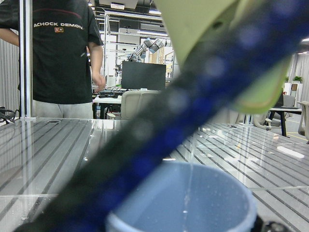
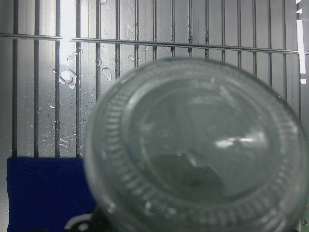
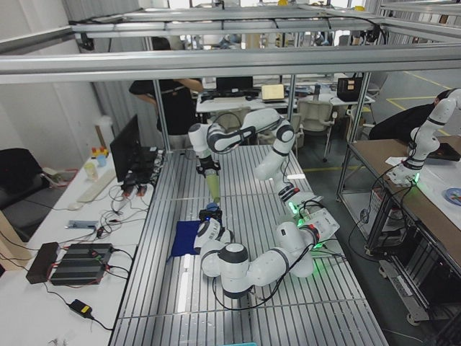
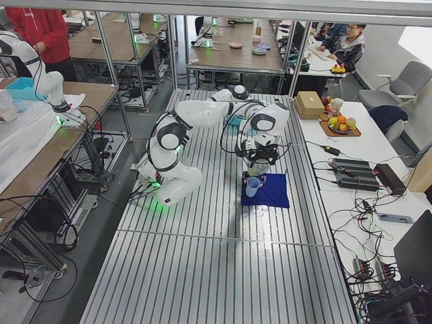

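My left gripper [image 3: 211, 216] is low over a blue cloth [image 3: 184, 238], shut on a light blue cup [image 4: 252, 188], whose rim fills the bottom of the left wrist view. My right gripper [image 3: 208, 165] hangs above it, shut on a tall yellow-green container [image 3: 212, 184] with a clear bottom, tilted over the cup. That clear round bottom [image 2: 198, 140] fills much of the right wrist view; liquid is flowing into the cup in a thin stream.
The metal slatted table [image 4: 196, 277] is wet beside the cloth and clear around it. A white side table [image 3: 57, 303] holds electronics and a monitor. Frame posts border the workspace.
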